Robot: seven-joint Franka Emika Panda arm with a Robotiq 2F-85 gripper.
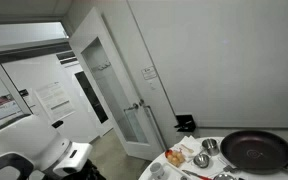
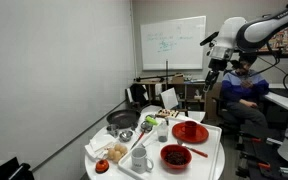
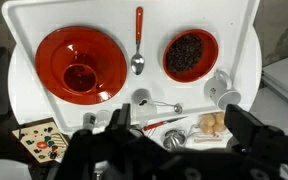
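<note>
My gripper hangs open above the white table, with nothing between its fingers. Below it in the wrist view lies a white tray (image 3: 114, 20). On the tray are a red plate (image 3: 59, 45) bearing a red cup (image 3: 79, 78), a spoon (image 3: 138, 40) with a red handle, and a red bowl (image 3: 206, 50) of dark bean-like pieces. A grey-white mug (image 3: 222, 90) stands at the tray's right. A small white cup (image 3: 142, 97) has a metal spoon (image 3: 169, 106) beside it. In exterior view 2 the gripper (image 2: 212, 76) is high above the table's right side.
Near the tray lie several brown-white round items (image 3: 214, 122), a red-handled utensil (image 3: 156, 125) and a patterned board (image 3: 42, 140). A black pan (image 1: 256, 150) rests at the table's other end. Someone in blue (image 2: 242, 93) sits behind the arm. Air around the gripper is clear.
</note>
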